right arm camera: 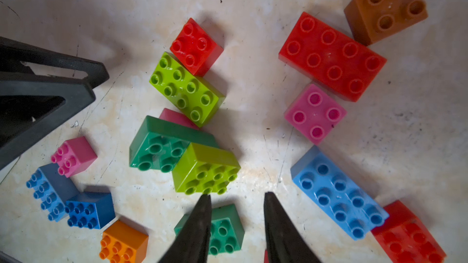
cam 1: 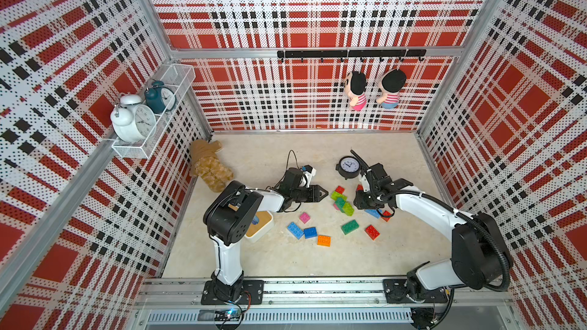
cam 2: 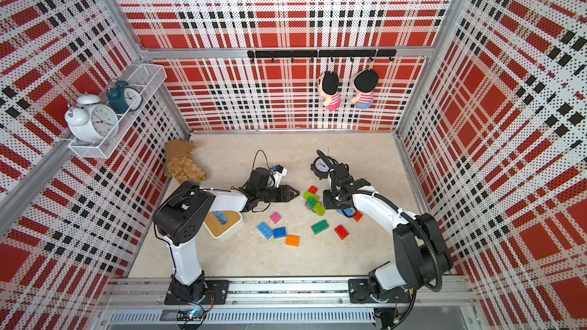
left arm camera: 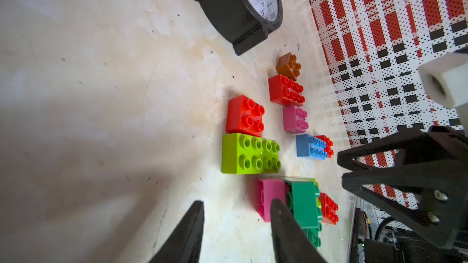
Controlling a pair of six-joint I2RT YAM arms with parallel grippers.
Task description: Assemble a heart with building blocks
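Note:
My left gripper hangs open left of a cluster: a small red block (right arm camera: 196, 43) against a lime eight-stud block (right arm camera: 185, 87), and below them a green block (right arm camera: 156, 138), a pink one (left arm camera: 269, 199) and a tilted lime one (right arm camera: 204, 163). My right gripper is open above the cluster's right side, nothing between its fingers. To the right lie red (right arm camera: 331, 56), brown (right arm camera: 385, 9), pink (right arm camera: 314, 112) and blue (right arm camera: 331, 194) blocks. Toward the front are more blue, pink, green, orange and red blocks.
A black clock (cam 1: 348, 167) stands behind the blocks. A tray (cam 1: 264, 227) sits under the left arm, and a brown plush toy (cam 1: 214, 174) lies at the back left. The front strip of table is clear.

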